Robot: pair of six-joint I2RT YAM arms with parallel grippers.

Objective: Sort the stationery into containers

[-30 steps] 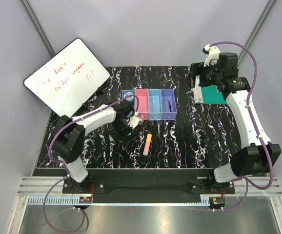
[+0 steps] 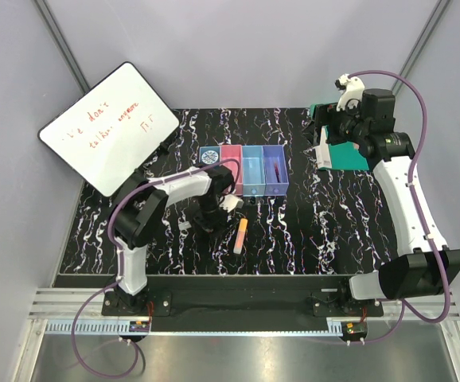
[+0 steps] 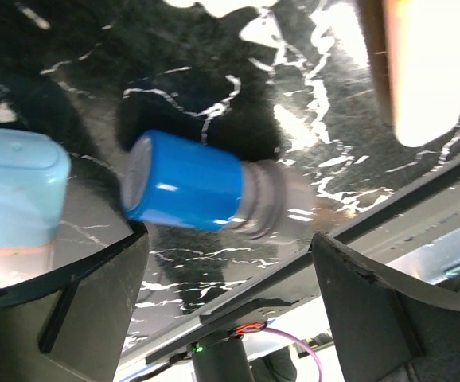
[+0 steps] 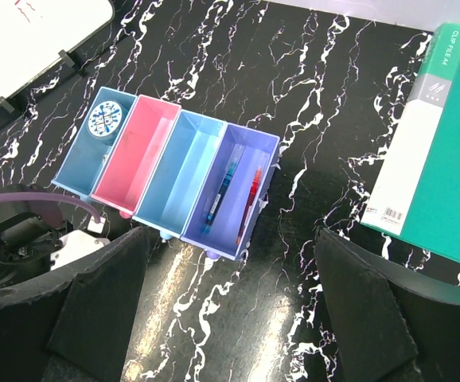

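Note:
My left gripper is open, low above the dark marble table. In the left wrist view a blue-and-clear cylindrical item (image 3: 194, 183) lies just beyond and between its fingertips, with a light-blue and pink item (image 3: 19, 195) to the left and an orange-white bar (image 3: 421, 68) at upper right. Four containers stand mid-table: blue with a round item (image 4: 83, 167), pink (image 4: 138, 151), light blue and empty (image 4: 178, 171), and purple (image 4: 250, 159) holding pens. My right gripper is open, raised at the right.
A whiteboard (image 2: 107, 127) lies at the back left. A green clip file (image 4: 445, 183) lies at the right. The table right of and in front of the containers is mostly clear.
The left arm has moved right, its gripper now over the small items near the front. The right arm has shifted slightly rightward.

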